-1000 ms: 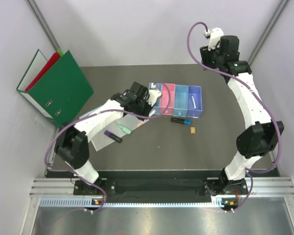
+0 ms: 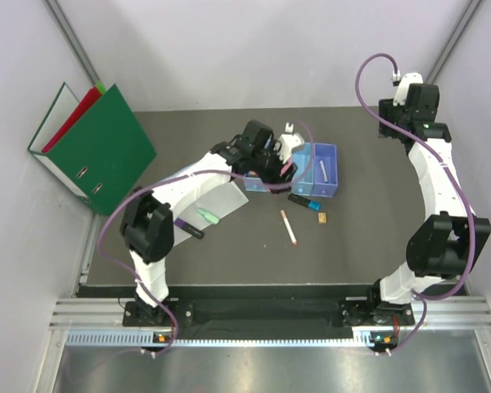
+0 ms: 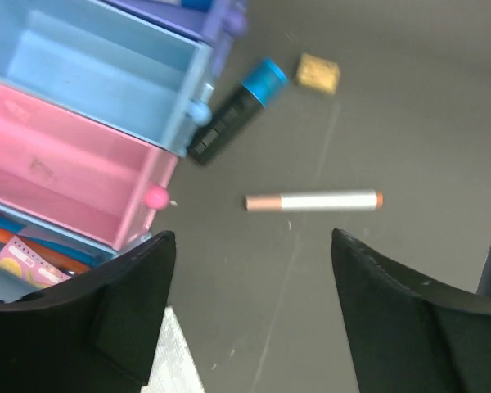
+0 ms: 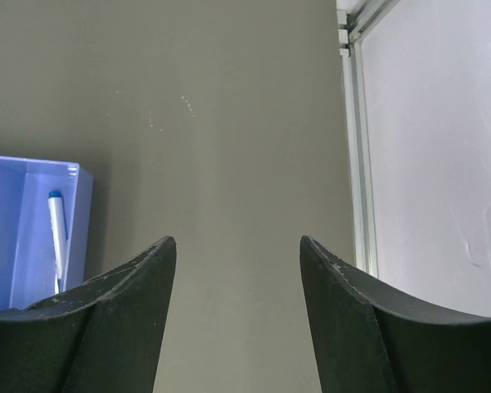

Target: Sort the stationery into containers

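A white pen with orange ends lies loose on the table in front of the divided organizer. Over the organizer's left and pink sections hovers my left gripper, its fingers apart and empty. The pink section looks empty; the left one holds several pens and a pink-patterned item. A black marker with a blue cap and a yellowish block rest nearby. At the far right, my right gripper is open above bare table.
The purple section contains a white pen with a blue end. To the left, a green bottle-like item and a purple-ended black marker lie on white paper. A green binder stands at back left. Right table side is clear.
The orange-ended pen, not visible on the table a second ago, has appeared there. My left gripper moved right across the organizer; the right arm swung right.
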